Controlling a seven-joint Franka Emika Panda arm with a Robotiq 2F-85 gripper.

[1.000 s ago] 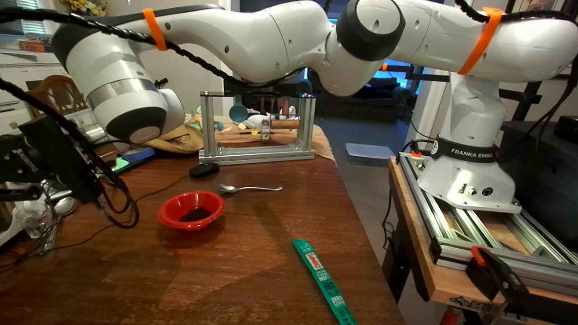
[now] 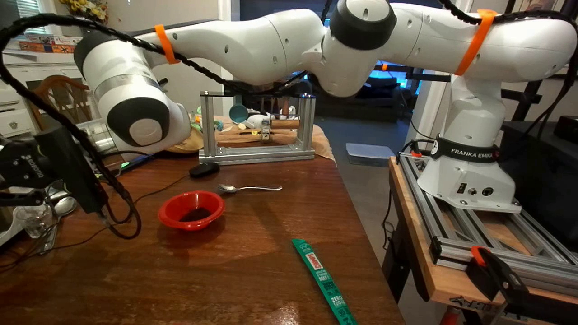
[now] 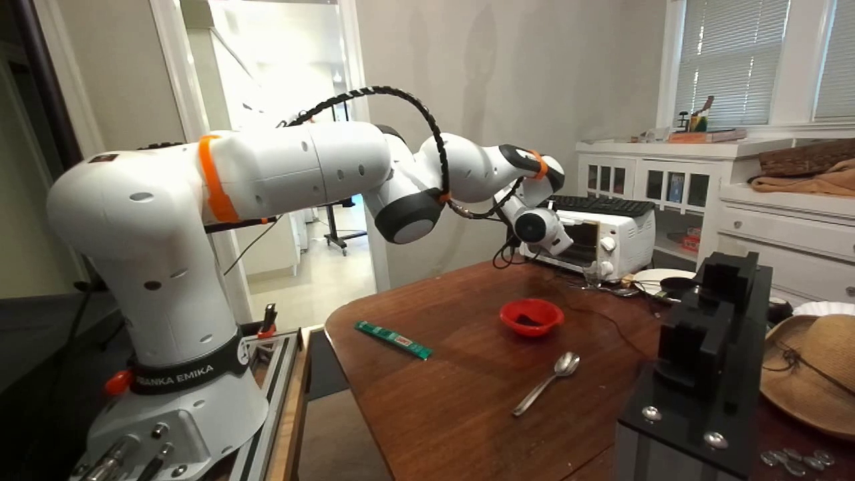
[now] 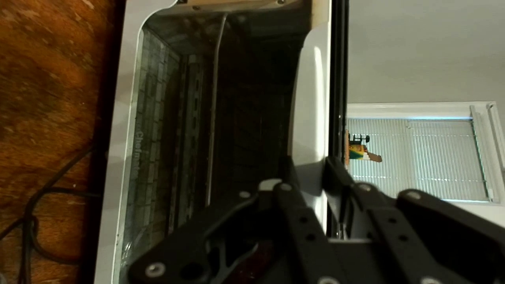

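A white toaster oven (image 3: 619,238) stands at the far end of the table in exterior view 2. In the wrist view its front fills the middle, turned sideways, with a dark interior and a pale door handle (image 4: 310,109). My gripper is shut on that handle, one dark finger on each side. Whether the door is fully closed or slightly ajar, I cannot tell. In exterior view 1 the gripper is at the left edge, largely cut off; the arm hides it in exterior view 2.
A red bowl (image 2: 191,210) with something dark inside, a spoon (image 2: 249,188) and a green packet (image 2: 323,281) lie on the table. Clear glassware (image 2: 33,219) and loose cables stand close to the oven. A black keyboard (image 3: 597,206) rests on the oven top.
In exterior view 1 my hand has shifted slightly right and down, and the wrist has turned. The bowl, spoon and packet have stayed put.
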